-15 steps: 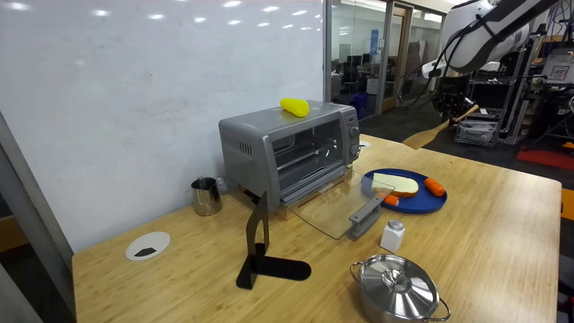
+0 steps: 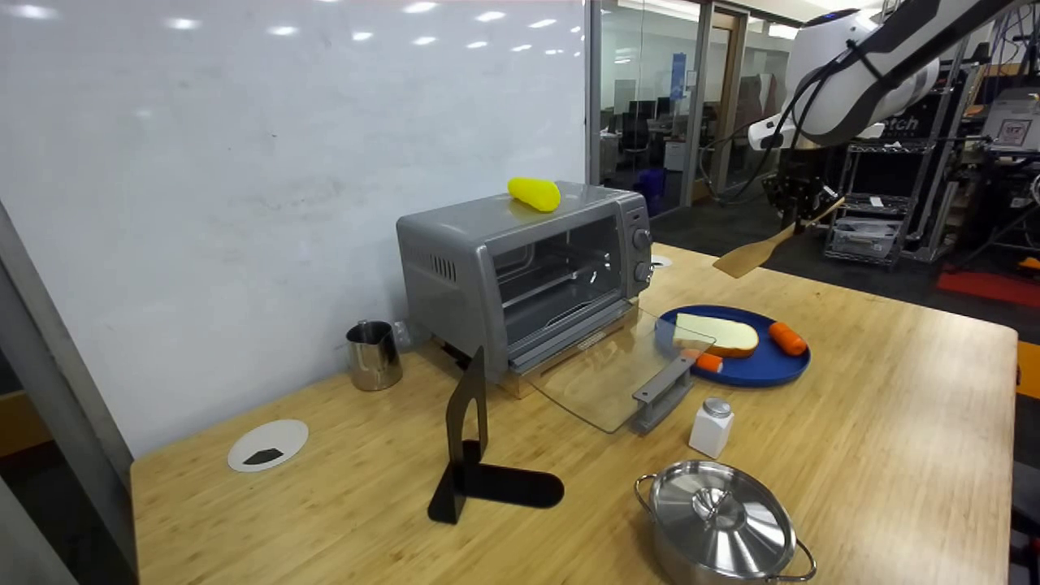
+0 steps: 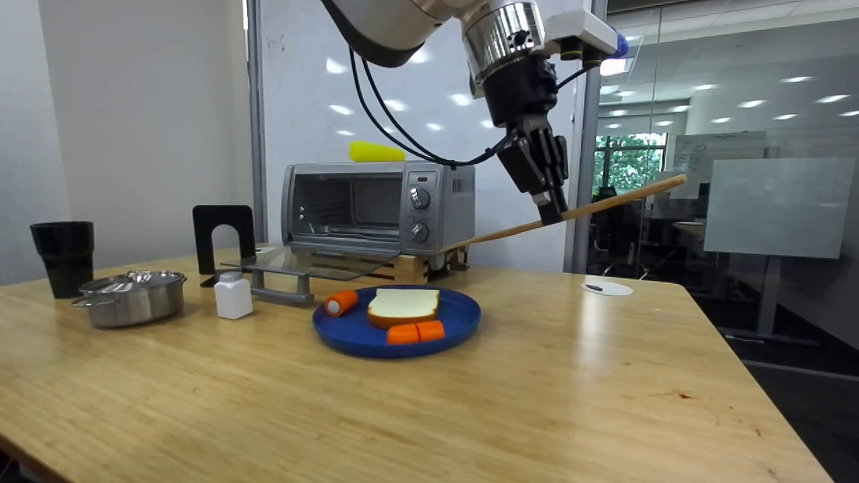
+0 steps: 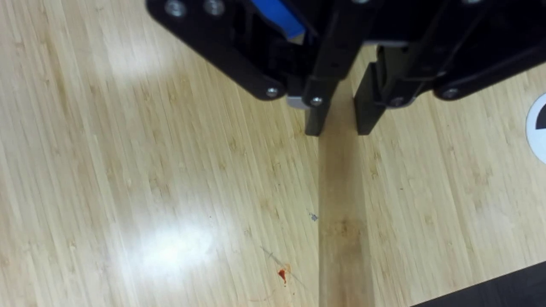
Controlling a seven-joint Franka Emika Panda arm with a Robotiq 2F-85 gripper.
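Note:
My gripper (image 3: 556, 210) is shut on a wooden spatula (image 3: 624, 201), well above the table. In exterior view 1 the spatula's flat blade (image 2: 748, 257) points down and left, toward the toaster oven. Seen from the wrist, the wooden handle (image 4: 344, 204) runs between both fingers. A blue plate (image 3: 354, 342) on the table carries a bread slice (image 3: 402, 306) and orange carrot pieces (image 3: 415, 331). The grey toaster oven (image 2: 458, 223) has its glass door (image 2: 604, 375) lowered, and a yellow object (image 2: 534, 193) lies on its top.
A lidded steel pot (image 2: 721, 517), a white shaker (image 2: 712, 429), a black stand (image 2: 507, 484) and a steel cup (image 2: 373, 356) are on the table. A black cup (image 3: 64, 257) stands at the far left. The table's right front is clear.
My gripper and the spatula have moved a little to the left in exterior view 1, with the blade slightly lower. The tabletop objects have stayed in place.

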